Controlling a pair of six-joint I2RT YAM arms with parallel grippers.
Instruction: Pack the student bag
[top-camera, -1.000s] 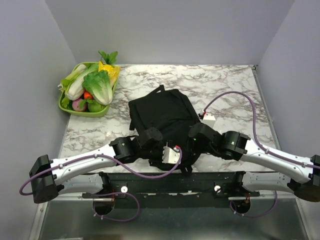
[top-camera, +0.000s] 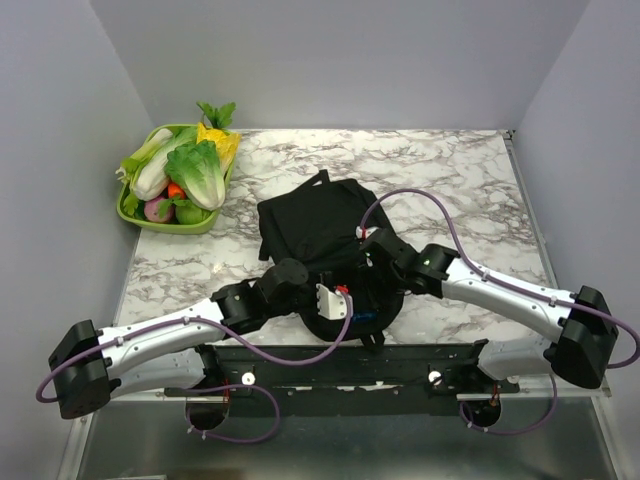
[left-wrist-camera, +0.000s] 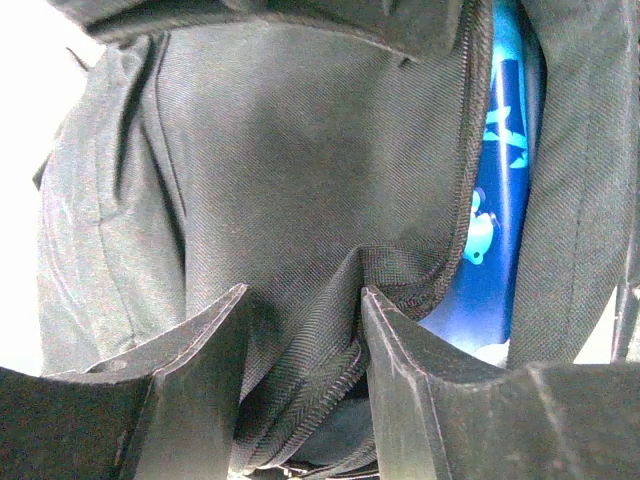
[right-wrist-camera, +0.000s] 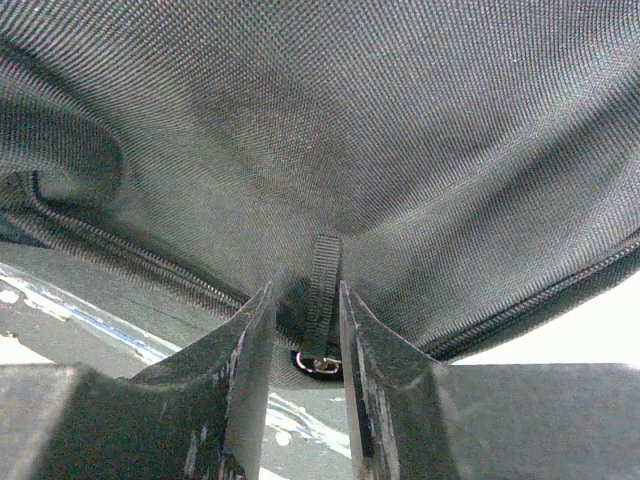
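Note:
The black student bag (top-camera: 322, 218) lies on the marble table, its front pocket gaping toward the near edge. A blue item (top-camera: 362, 316) with pale prints shows inside; the left wrist view has this blue item (left-wrist-camera: 492, 215) right of the bag's fabric edge. My left gripper is partly open, a fold of the zip edge (left-wrist-camera: 325, 375) lying between its fingers. Partly open too, my right gripper is over the bag's seam, with a dark zip pull (right-wrist-camera: 322, 290) between its fingers and space left of it. From above, both fingertip pairs are hidden by the arms.
A green basket (top-camera: 187, 228) of vegetables stands at the back left. Bare marble (top-camera: 450, 185) stretches over the back right. The dark front edge (top-camera: 330, 358) of the table runs just before the bag.
Both arms have shifted leftward, the right one also slightly away from the front edge. The bag's pocket has spread wider, and the blue item inside has come into sight.

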